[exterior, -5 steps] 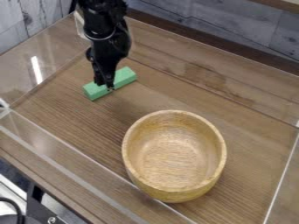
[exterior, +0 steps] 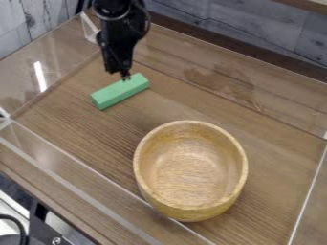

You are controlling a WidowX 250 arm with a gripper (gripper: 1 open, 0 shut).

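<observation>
My black gripper [exterior: 117, 65] hangs at the top centre-left, shut, with nothing seen between its fingers. Just below and in front of it lies a green rectangular block [exterior: 120, 90] on the wooden tray floor, set diagonally. The gripper is apart from the block.
A large round beige bowl [exterior: 189, 198] fills the lower middle-right. The wooden floor [exterior: 250, 81] is clear to the right and at the left. The tray's walls run along the edges, with a dark cable at the lower left.
The arm has moved up and back, away from the green block, which is now more fully in view in the same place.
</observation>
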